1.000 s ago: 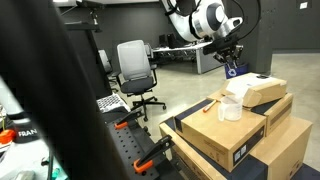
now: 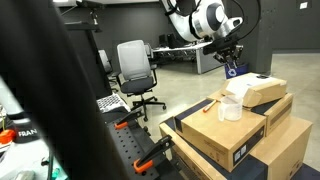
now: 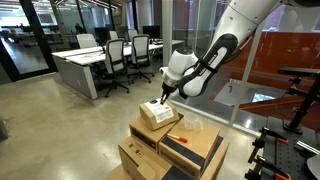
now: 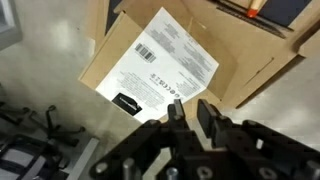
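Observation:
In the wrist view my gripper stands open, with a narrow gap and nothing between its fingers. Ahead of it lies a cardboard box (image 4: 232, 78) bearing a white printed label (image 4: 165, 62) with a barcode. The first exterior view has the white arm (image 2: 208, 20) reaching in behind the boxes, its black fingers pointing down. An orange stick-like object (image 2: 208, 105) rests on a large box top, beside a translucent container (image 2: 231, 106).
A smaller carton (image 3: 157, 113) stands by the large cardboard box (image 3: 190, 150). Behind the boxes is a blue object (image 2: 236, 71). Office chairs (image 2: 137, 75) and desks stand farther off. Open floor (image 3: 55, 125) spreads to the left in the second exterior view.

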